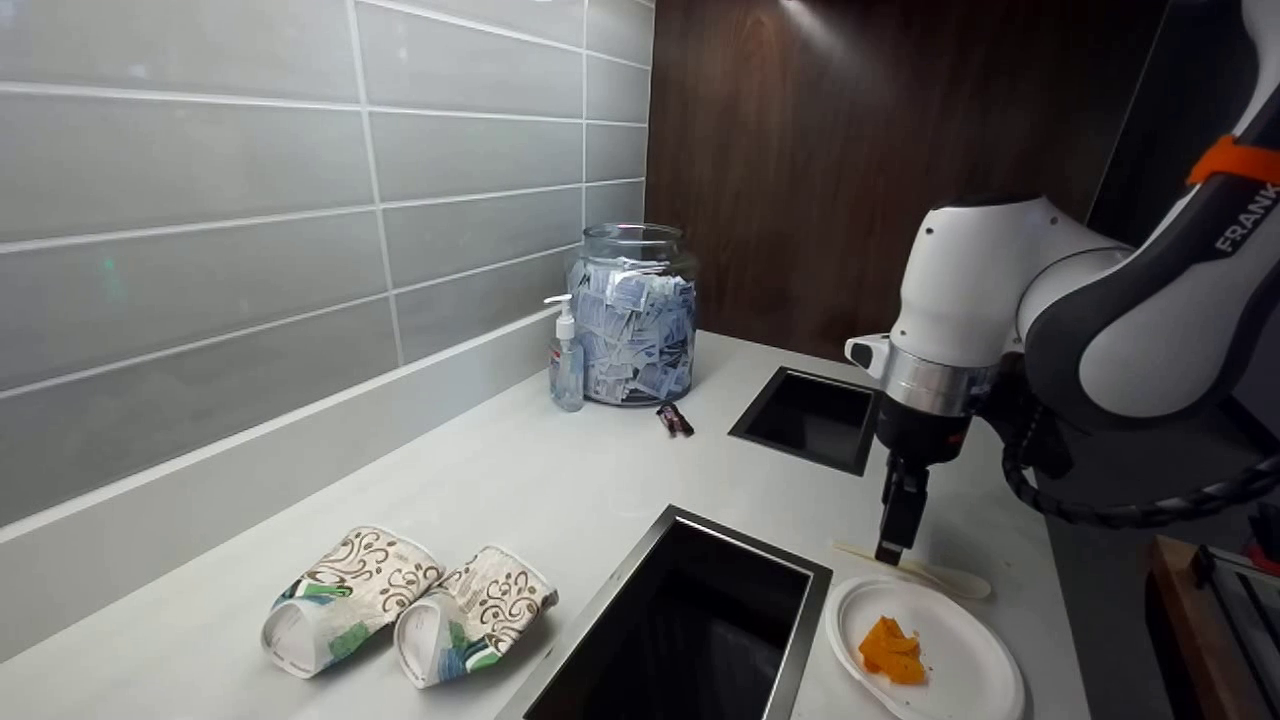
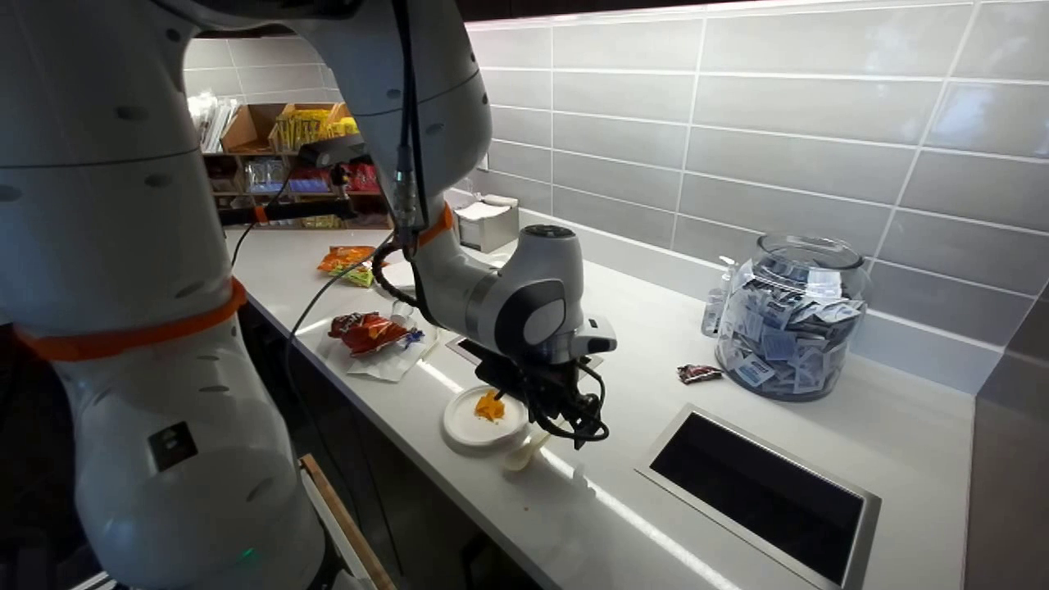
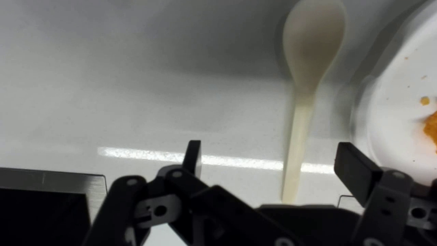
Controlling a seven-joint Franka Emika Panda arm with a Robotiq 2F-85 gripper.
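Note:
In the wrist view, a cream-coloured spoon (image 3: 300, 123) lies flat on the counter, its bowl pointing away from my gripper. The fingers stand wide apart, with the spoon's handle in the space between the two fingers and neither finger touching it that I can see. From the side, the gripper (image 1: 889, 556) is low over the spoon (image 1: 954, 581), close to the counter. Beside the spoon sits a white plate (image 1: 978, 648) with orange crumbly pieces (image 1: 891, 654) on it. The handle's end is hidden behind the gripper body.
A dark, metal-rimmed opening (image 1: 684, 624) is set into the counter left of the plate, and another opening (image 1: 810, 418) lies farther back. A glass jar of packets (image 1: 636, 324), a pump bottle (image 1: 566, 366) and patterned paper cups (image 1: 360, 588) stand clear of the gripper.

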